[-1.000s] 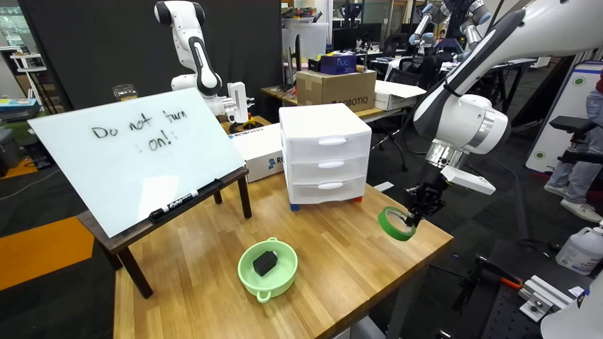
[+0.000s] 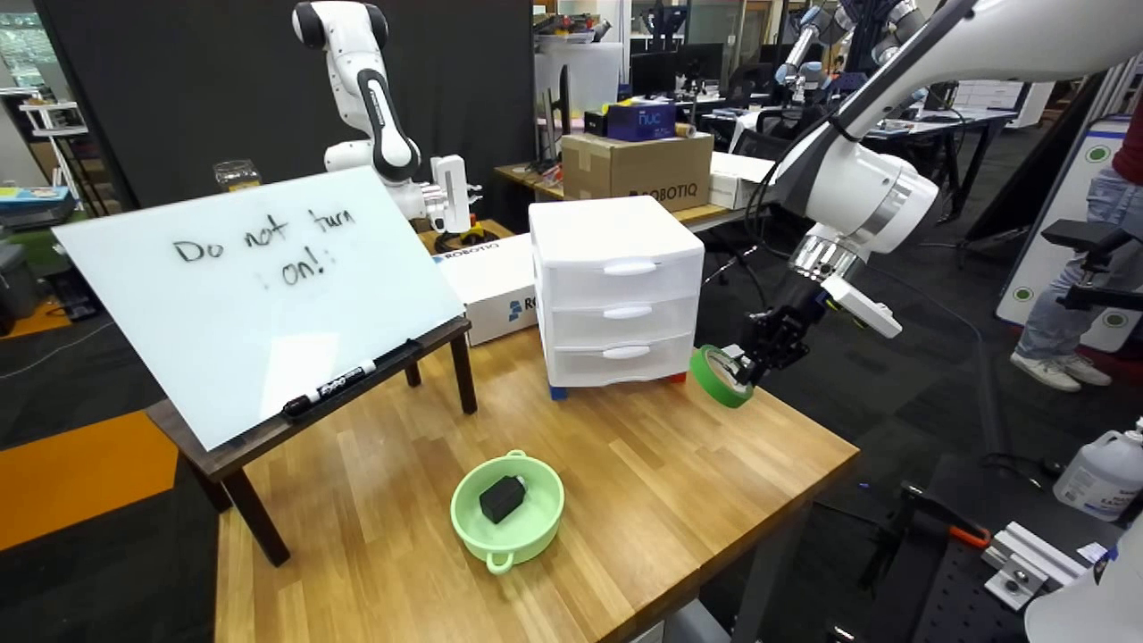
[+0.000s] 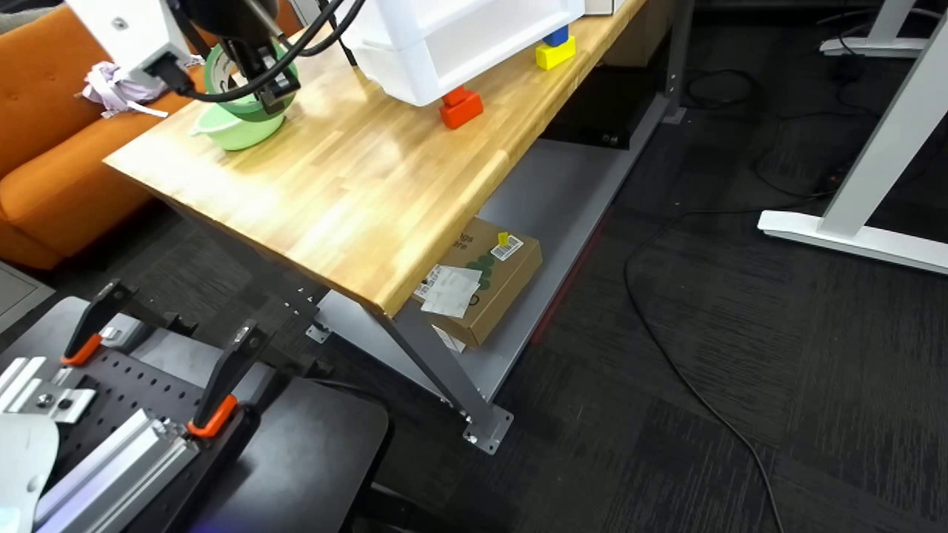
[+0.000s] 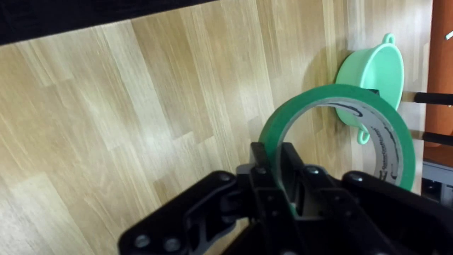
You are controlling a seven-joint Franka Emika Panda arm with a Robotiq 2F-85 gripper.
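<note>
A roll of green tape (image 4: 336, 94) is held by its ring wall in my gripper, which is shut on it with one finger inside the ring and one outside. In exterior view 1 the tape (image 2: 707, 382) hangs above the table's right side, close to the drawer unit, with the gripper (image 2: 741, 370) to its right. A light green bowl (image 2: 468, 527) with two handles stands near the front middle of the table, a black block (image 2: 501, 498) inside it. In the wrist view the bowl (image 4: 354, 70) lies partly behind the tape.
A white three-drawer unit (image 2: 616, 284) stands on coloured blocks at the table's back. To the left, a whiteboard (image 2: 268, 289) leans on a dark stand, with a marker (image 2: 329, 388) on its ledge. Bare table (image 2: 632, 482) lies between the bowl and the right edge.
My gripper has moved back and to the left in exterior view 1, and somewhat higher, carrying the tape closer to the drawer unit. The bowl has stayed in place.
</note>
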